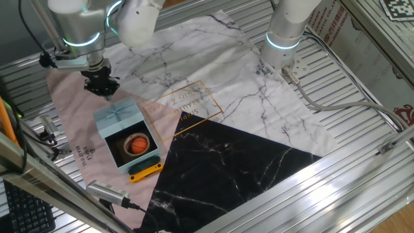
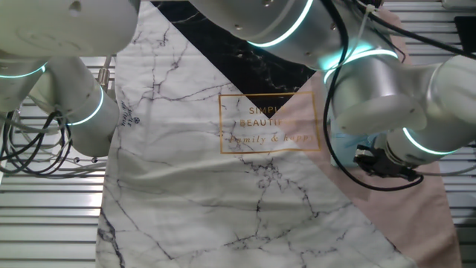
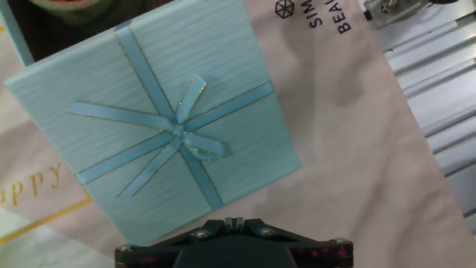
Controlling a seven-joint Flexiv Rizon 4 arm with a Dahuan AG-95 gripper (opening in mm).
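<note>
A light blue gift box stands on the pink part of the cloth, its front part uncovered and dark inside. Its lid, with a ribbon bow, covers or lies over the back part. Inside the box sits a round ring-shaped roll with a small orange basketball in its middle. My gripper is just off the lid's back edge, its fingertips together and nothing seen between them. Exterior view 2 shows the gripper beside the box, most of which the arm hides.
A yellow and black tool lies against the box's front side. A grey device with a cable is near the cloth's front left edge. My arm's base stands at the back right. The marble-patterned cloth is otherwise clear.
</note>
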